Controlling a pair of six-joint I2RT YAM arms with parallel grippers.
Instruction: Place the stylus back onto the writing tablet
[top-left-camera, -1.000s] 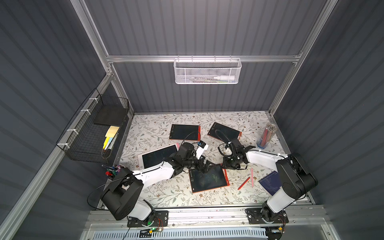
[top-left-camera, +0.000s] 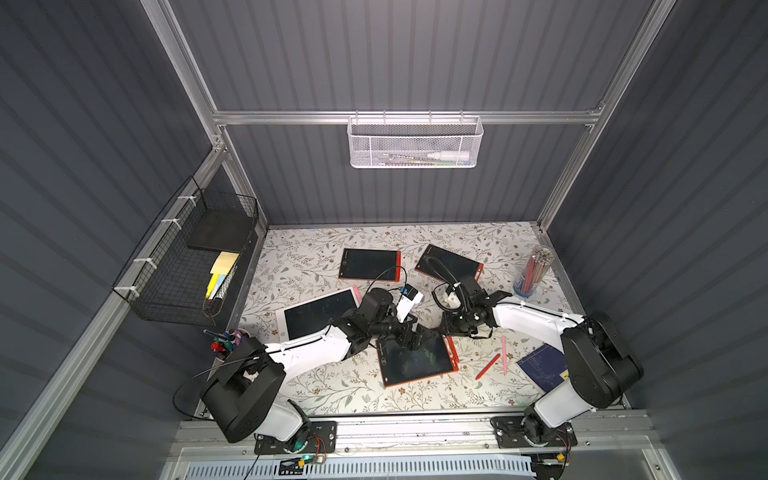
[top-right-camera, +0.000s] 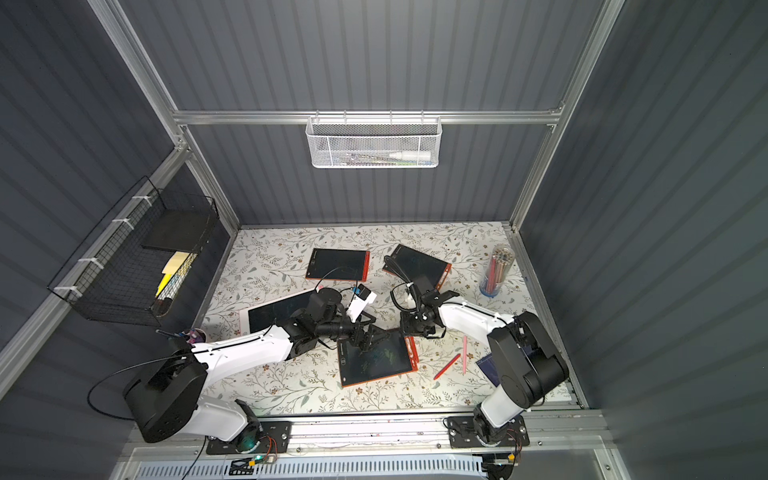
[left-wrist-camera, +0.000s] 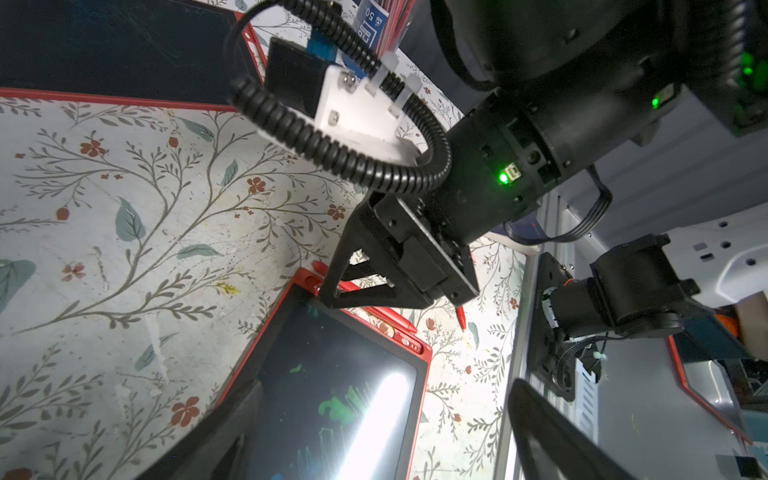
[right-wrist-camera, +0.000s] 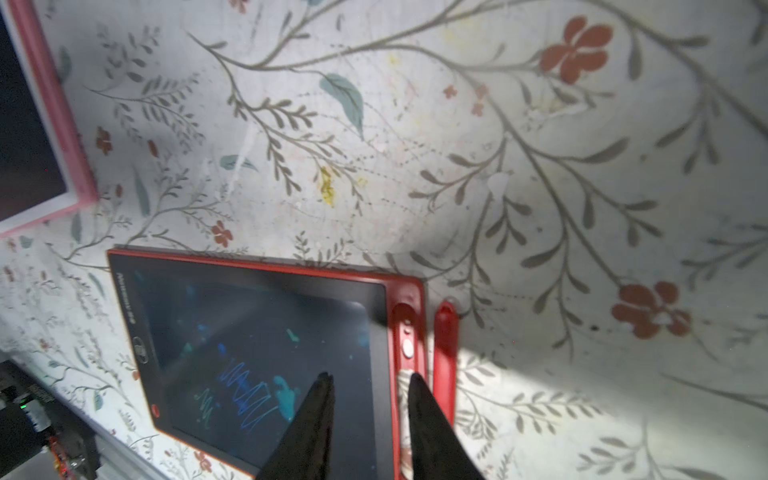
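The red-edged writing tablet (right-wrist-camera: 256, 352) lies front centre under both grippers, with an empty-looking stylus slot (right-wrist-camera: 406, 336) along its right rim. A red stylus (right-wrist-camera: 445, 360) lies just outside that rim, parallel to it. My right gripper is over the slot, part open, with nothing seen between its fingers; the left wrist view shows it low at the slot's upper end. My left gripper hangs open over the tablet, its blurred fingers wide apart.
A loose red stylus (top-left-camera: 487, 366), a pink stylus (top-left-camera: 504, 354) and a blue pad (top-left-camera: 537, 368) lie right. Other tablets (top-left-camera: 369, 263) lie behind and left; a pen cup (top-left-camera: 531, 275) stands back right. Baskets (top-left-camera: 414, 144) hang on the walls.
The right arm's elbow has swung slightly right and the gripper has shifted a little. My left gripper has moved slightly right over the tablet since a second ago.
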